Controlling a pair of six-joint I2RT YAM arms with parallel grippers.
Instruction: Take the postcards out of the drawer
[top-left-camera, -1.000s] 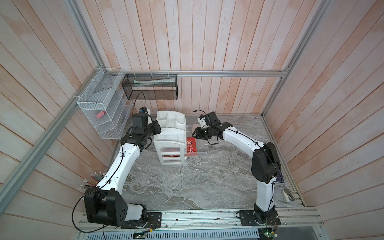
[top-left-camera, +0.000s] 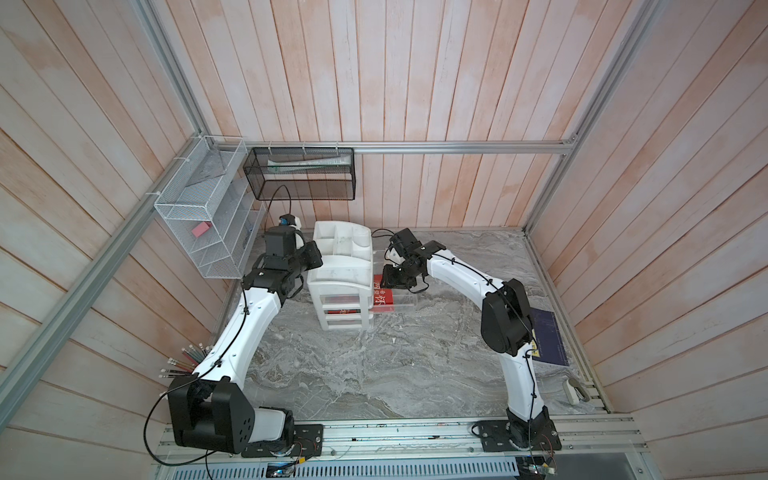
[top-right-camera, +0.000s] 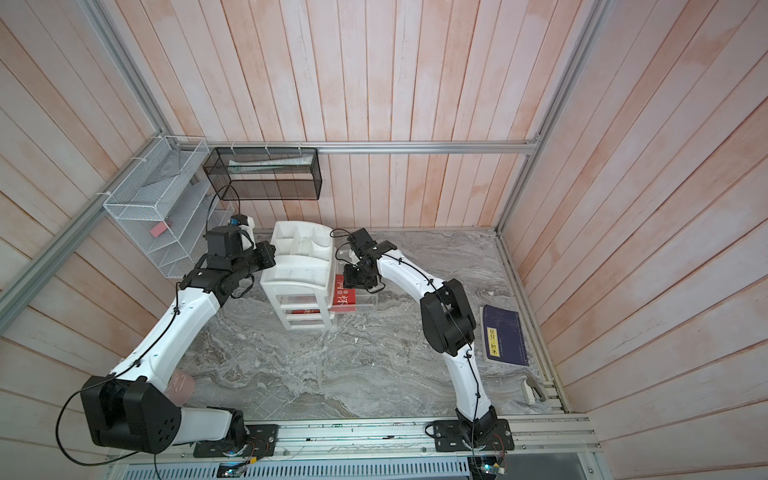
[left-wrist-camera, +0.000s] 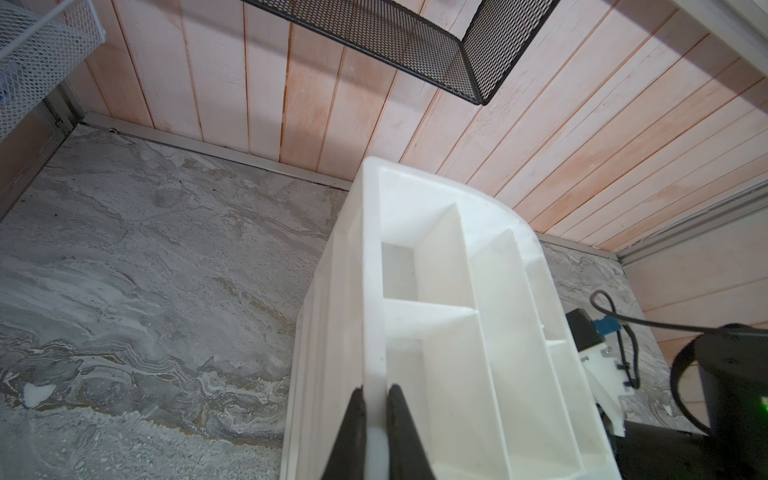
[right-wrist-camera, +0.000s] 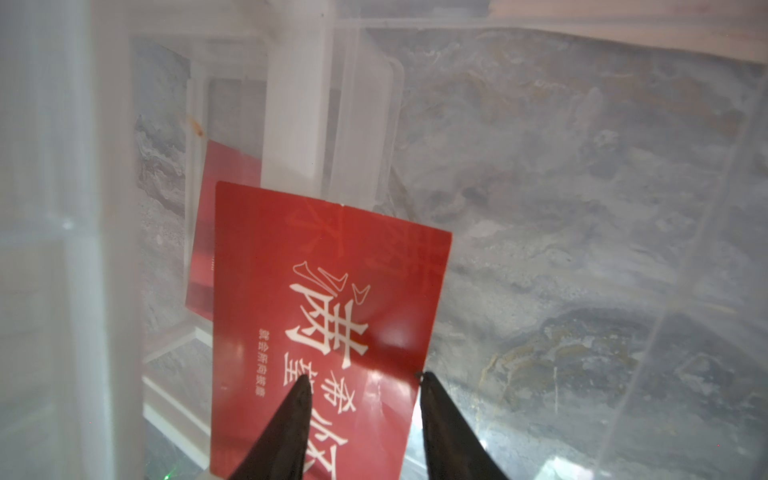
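Observation:
A clear drawer (top-left-camera: 407, 301) is pulled out from the right side of the white cabinet (top-left-camera: 341, 267). Inside lies a red postcard (right-wrist-camera: 256, 272) with white characters, reaching back toward the cabinet; a second red piece (right-wrist-camera: 230, 164) shows behind it, and whether it is a separate card I cannot tell. My left gripper is shut on the rim along the top edge of the cabinet. Over the postcard, my right gripper is open, its fingertips apart and nothing visibly gripped. Whether they touch the card is unclear.
A black mesh basket (top-left-camera: 300, 173) hangs on the back wall, and a white wire rack (top-left-camera: 204, 208) stands at the left. A dark blue book (top-right-camera: 504, 335) lies at the far right. The marbled table (top-left-camera: 384, 368) is bare in front of the cabinet.
My right gripper has moved left and slightly down, coming over the red postcard in the drawer. The left arm and the cabinet have stayed still.

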